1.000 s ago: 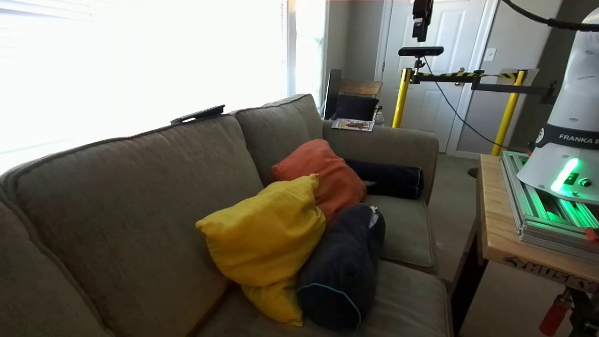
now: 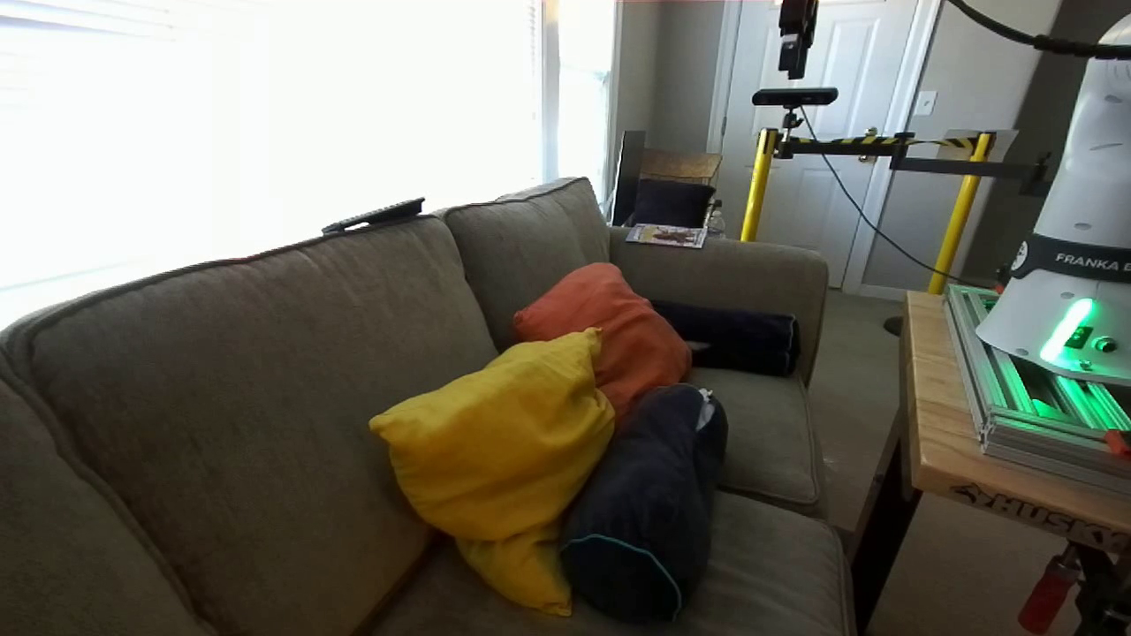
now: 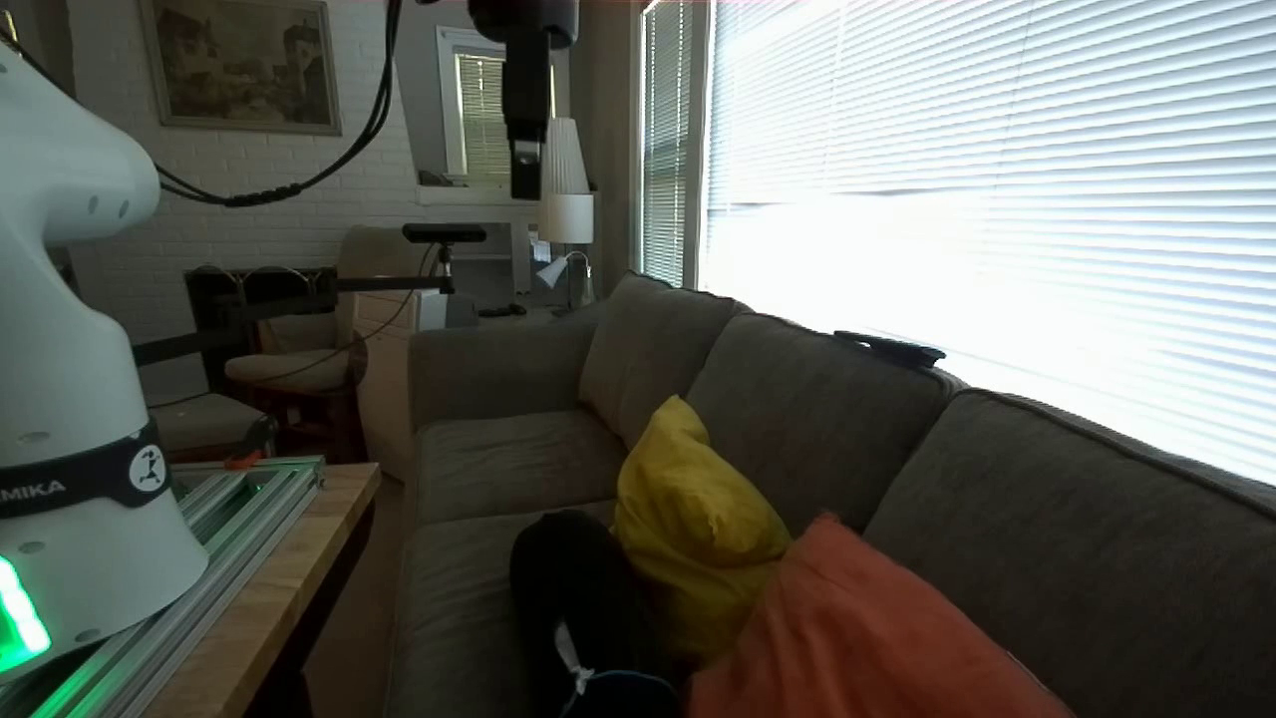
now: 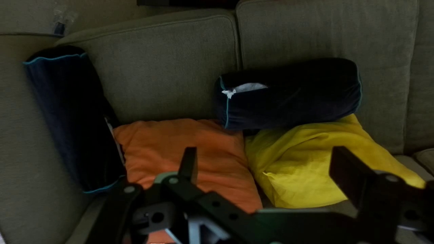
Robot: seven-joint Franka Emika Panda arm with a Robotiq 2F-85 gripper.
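High above the couch hangs my gripper, its fingers spread wide apart with nothing between them. In the wrist view an orange pillow (image 4: 191, 150) and a yellow pillow (image 4: 309, 162) lie side by side below it. A dark navy bolster (image 4: 293, 95) rests alongside the yellow pillow, white stuffing showing near one end. Another navy bolster (image 4: 75, 118) lies against the couch arm, beside the orange pillow. In exterior view 1 the yellow pillow (image 2: 498, 435) leans on the backrest, partly in front of the orange pillow (image 2: 610, 329).
A black remote-like object (image 2: 376, 216) lies on top of the couch backrest. On the far armrest is a magazine (image 2: 665, 235). The wooden table (image 2: 933, 424) bearing my arm's base stands in front of the couch. Bare seat (image 4: 171, 69) shows between the bolsters.
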